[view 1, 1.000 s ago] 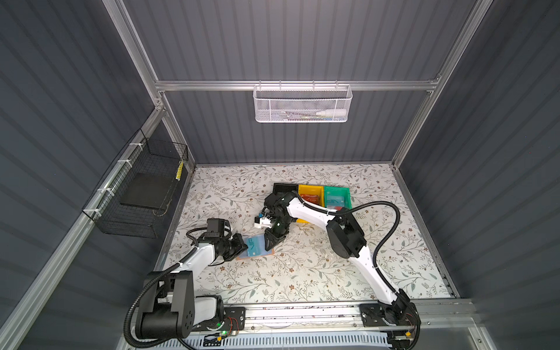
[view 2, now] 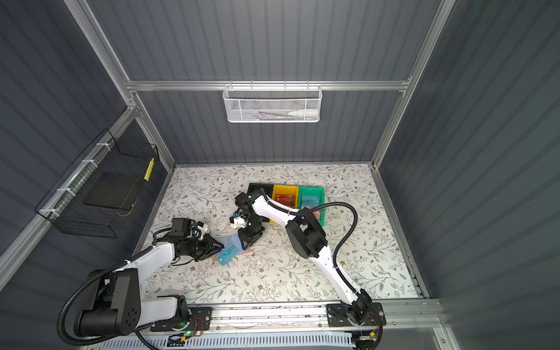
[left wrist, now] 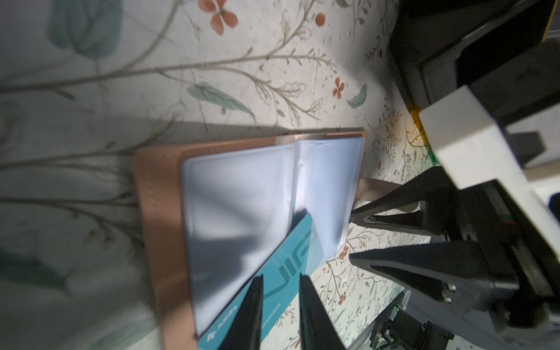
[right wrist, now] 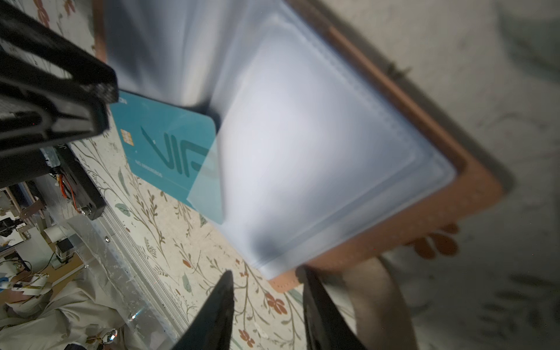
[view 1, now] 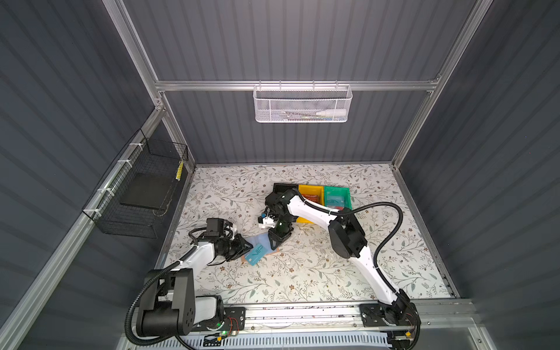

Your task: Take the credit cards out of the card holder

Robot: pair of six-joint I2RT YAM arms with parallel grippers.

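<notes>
An open brown card holder with clear sleeves (left wrist: 233, 204) lies on the floral surface at the left front. A teal VIP card (right wrist: 157, 143) sticks partly out of a sleeve toward the front, also seen in the top left view. My left gripper is over that card, fingers parted, tips on or just above it. My right gripper is part open at the holder's other end, beside its brown edge, with nothing clearly held.
Black, yellow (view 2: 285, 188) and green (view 1: 344, 195) bins stand behind the right arm, some holding cards. A black wire basket (view 1: 143, 192) hangs on the left wall. The table's right side is clear.
The teal card sticks farther out toward the front than a second ago. My left gripper has moved right over the holder since about a second ago; the right gripper has shifted slightly.
</notes>
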